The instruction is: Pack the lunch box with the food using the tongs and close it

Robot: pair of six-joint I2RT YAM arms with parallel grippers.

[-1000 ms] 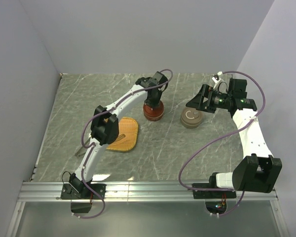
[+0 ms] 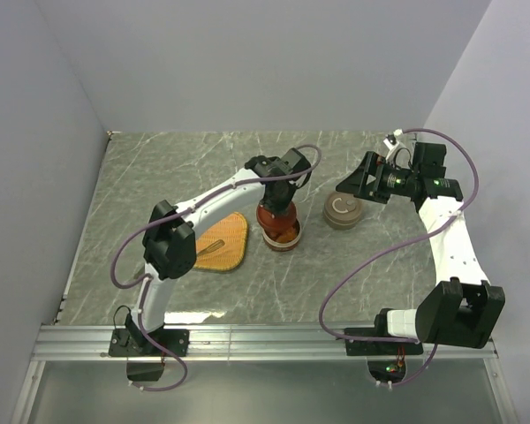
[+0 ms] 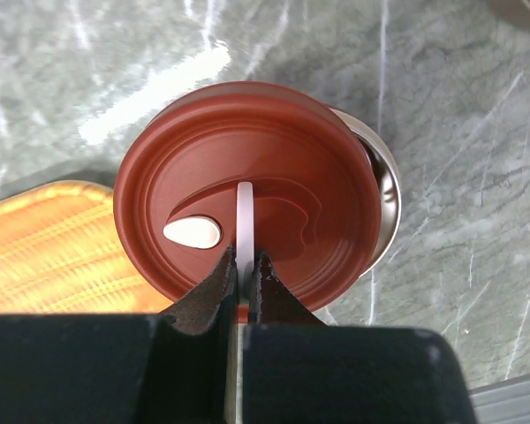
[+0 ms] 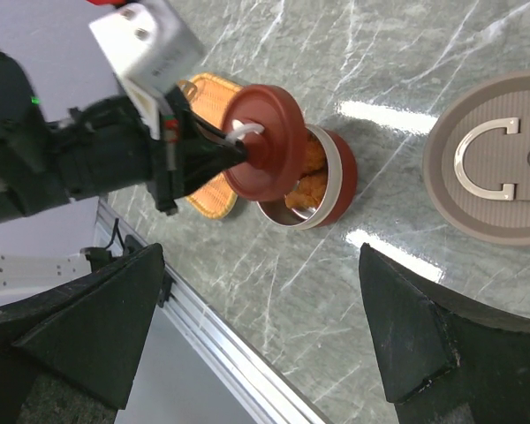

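My left gripper is shut on the pale upright handle of the red-brown lid. That lid hangs tilted, over the left part of a round lunch box with red-brown sides and a pale rim. Through the uncovered side, golden-brown fried food shows inside. A second, grey-brown round box, its lid on and a pale folding handle on top, stands to the right. Just behind this box and above it, my right gripper is open, its fingers wide apart and empty.
To the left lies an orange-yellow woven tray with a brownish utensil on it. The grey marble table is bare in front of the boxes and along the back. A metal rail edges the front.
The red-brown box has shifted toward the front edge. Its lid, earlier seated on it, is now raised, tilted and off to the left, uncovering the food. The right arm has barely moved.
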